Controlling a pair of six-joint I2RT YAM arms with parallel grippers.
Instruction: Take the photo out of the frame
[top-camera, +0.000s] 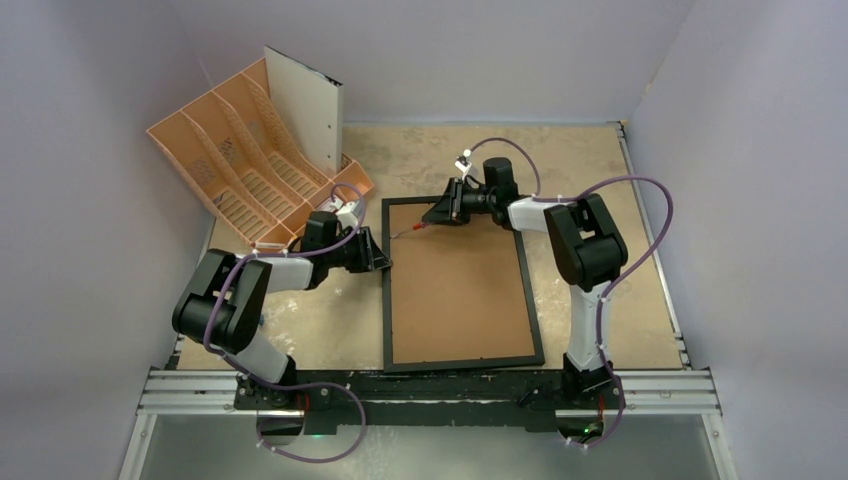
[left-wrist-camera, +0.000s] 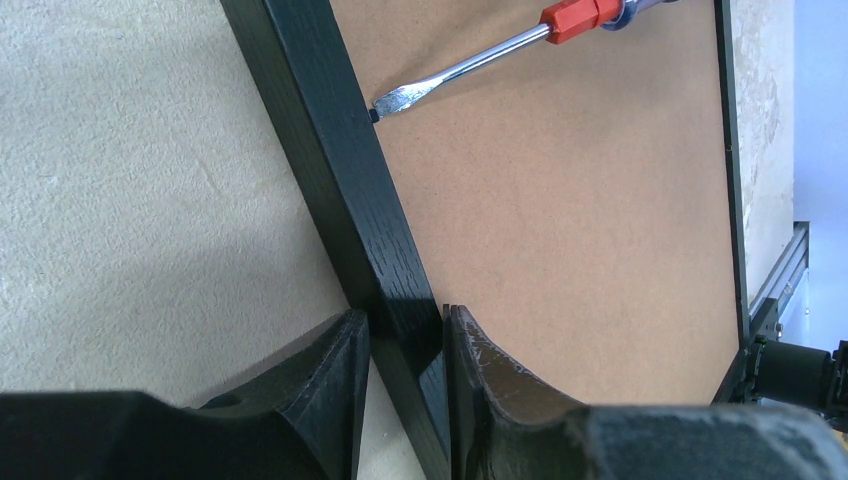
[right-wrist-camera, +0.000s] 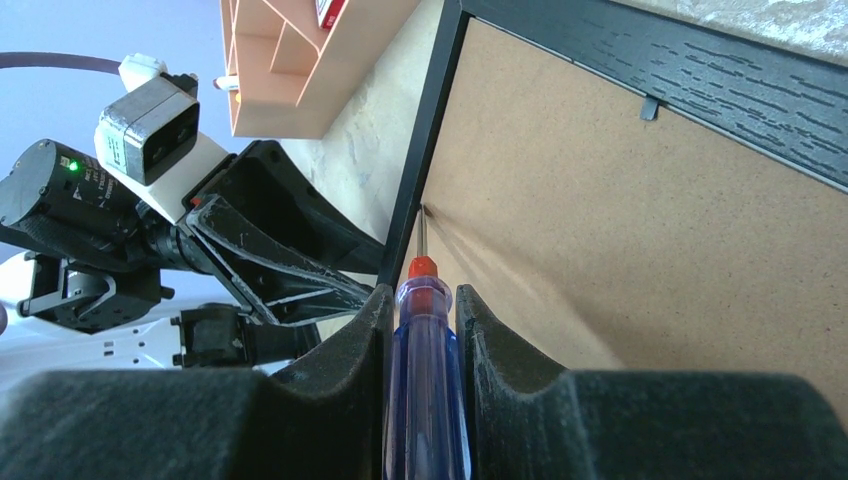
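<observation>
The picture frame (top-camera: 387, 325) lies back up, a black border around a brown backing board (top-camera: 460, 290). My left gripper is shut on the frame's left bar (left-wrist-camera: 365, 190), one finger on each side of it. Across the board, my right gripper is shut on the handle of a screwdriver (right-wrist-camera: 428, 350) with a red collar and a clear blue grip. In the left wrist view, the flat screwdriver tip (left-wrist-camera: 400, 97) touches or nearly touches a small dark tab (left-wrist-camera: 374, 115) at the left bar's inner edge. The photo itself is hidden.
A peach-coloured divided rack (top-camera: 225, 150) stands at the back left, with a white panel (top-camera: 305, 110) leaning in it. Another dark tab (right-wrist-camera: 649, 108) sits on the frame's inner edge in the right wrist view. Bare table (top-camera: 585, 160) shows at the right.
</observation>
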